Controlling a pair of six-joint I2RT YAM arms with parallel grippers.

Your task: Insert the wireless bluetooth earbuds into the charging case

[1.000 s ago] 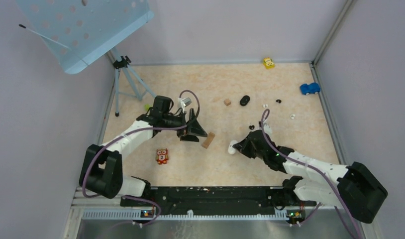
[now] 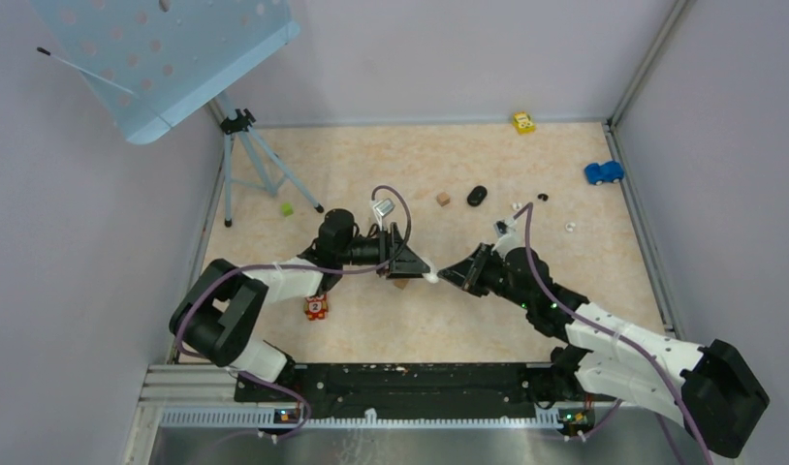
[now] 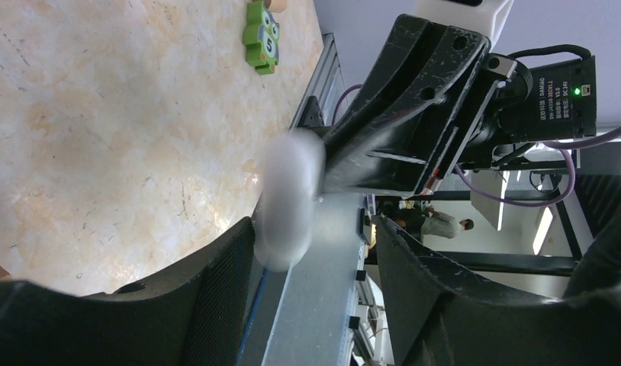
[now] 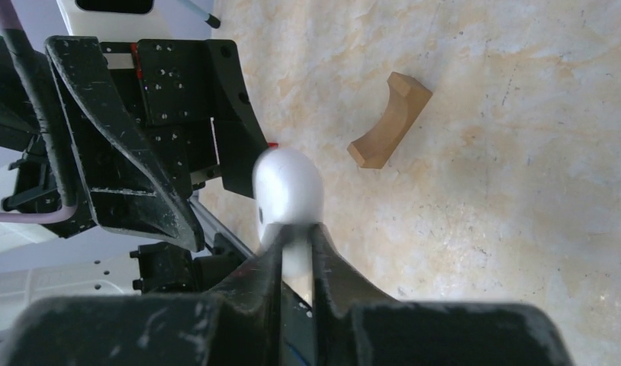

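A white rounded case [image 2: 430, 273], blurred in both wrist views, is in the air between the two arms. My right gripper is shut on one end of the case [image 4: 288, 183]. At the other end, the fingers of my left gripper stand apart; the case [image 3: 288, 198] lies nearer one finger [image 3: 227, 274], with a gap to the other. Whether they touch the case I cannot tell. Small white pieces that look like earbuds [image 2: 570, 227] lie on the table at the right, and another white piece [image 2: 516, 206] lies closer to the right arm.
A black rounded case [image 2: 476, 196] and a small black piece [image 2: 543, 197] lie behind the grippers. A wooden arch block [image 4: 391, 122] sits below the left gripper. Also around are a wooden cube [image 2: 443, 199], red owl [image 2: 316, 306], blue car [image 2: 604, 172] and yellow toy [image 2: 523, 122]. Bare table lies at the back.
The right gripper has carried the white case left and toward the back. My left gripper has moved right and slightly forward, so the case is now at its fingertips.
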